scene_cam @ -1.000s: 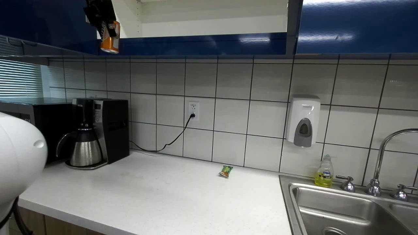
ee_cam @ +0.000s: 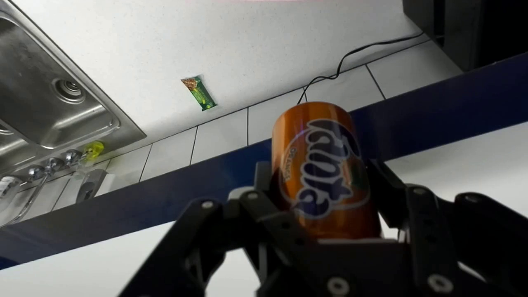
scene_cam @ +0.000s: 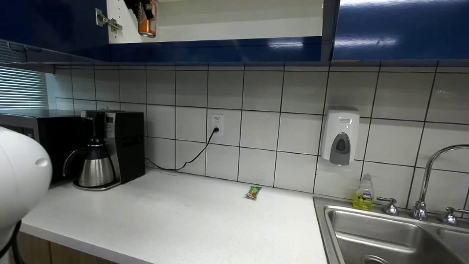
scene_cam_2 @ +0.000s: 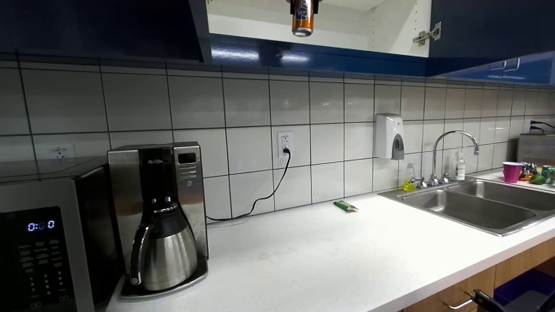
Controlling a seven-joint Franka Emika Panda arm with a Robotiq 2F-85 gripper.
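Observation:
An orange Fanta can [ee_cam: 324,168] is held between the black fingers of my gripper, which is shut on it. In exterior view 1 the can [scene_cam: 147,22] hangs at the left end of the open cabinet [scene_cam: 237,26], its base a little above the cabinet's lower blue edge. Exterior view 2 has the can [scene_cam_2: 302,20] upright in front of the cabinet opening, with only the tips of the gripper [scene_cam_2: 303,6] showing at the top. Whether the can touches the shelf cannot be told.
Open blue doors flank the cabinet, one with a hinge [scene_cam: 108,20]. A green snack bar [scene_cam_2: 344,206] lies on the counter [scene_cam_2: 291,260] below. The coffee maker [scene_cam_2: 156,218] and microwave [scene_cam_2: 47,234] stand left, the sink [scene_cam_2: 478,205] right. The visible cabinet interior is bare.
My gripper has carried the can upward and to the right in exterior view 1, from overlapping the cabinet's lower edge to in front of the opening. The counter items have not moved.

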